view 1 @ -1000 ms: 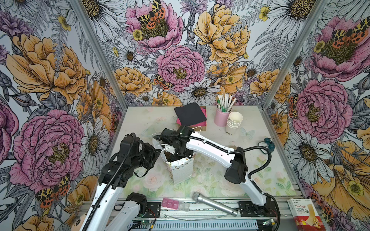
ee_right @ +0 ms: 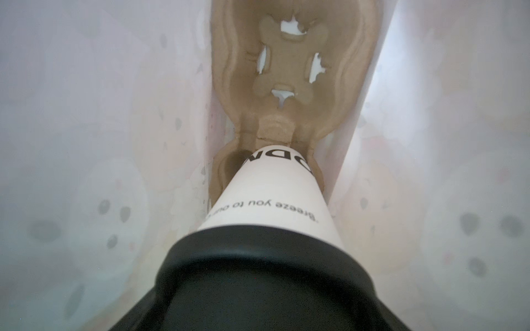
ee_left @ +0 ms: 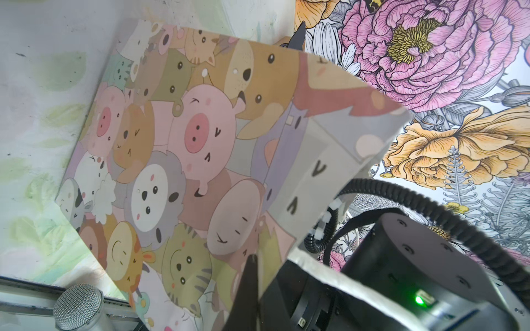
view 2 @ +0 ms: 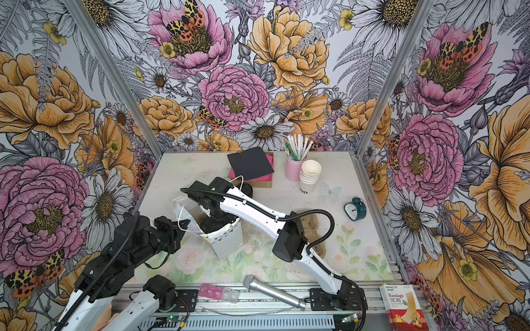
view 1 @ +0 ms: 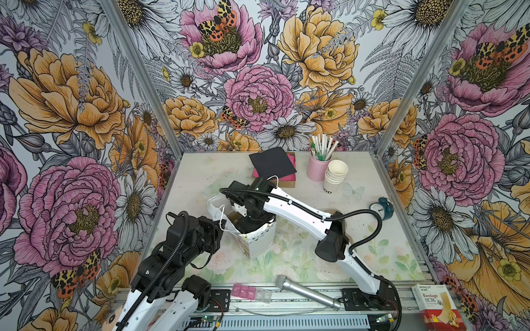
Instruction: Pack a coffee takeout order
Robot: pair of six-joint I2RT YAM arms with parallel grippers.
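The white paper bag (view 1: 256, 240) stands tilted on the table, its animal-printed wall (ee_left: 182, 165) filling much of the left wrist view. My right gripper (view 1: 249, 223) reaches down into its mouth. Inside, the right wrist view shows a white cup (ee_right: 273, 193) with a black lid (ee_right: 265, 242), seated in a brown cup carrier (ee_right: 289, 60). Dark parts of the open right gripper show on both sides of the lid. My left gripper is shut at the bag's left side, close to its rim and white handle (view 1: 223, 212); whether paper or handle is pinched cannot be made out.
At the back are stacked paper cups (view 1: 335, 173), a pink straw holder (view 1: 317, 170) and a black sheet (view 1: 272, 163) on a pink stack. Another brown carrier (view 2: 310, 226) lies partly behind the right arm. A clock (view 1: 382, 208) stands right, a microphone (view 1: 306, 290) at the front.
My left gripper has moved slightly left and toward the front. The bag's left rim has been drawn left and the bag leans more. The right arm has shifted slightly left.
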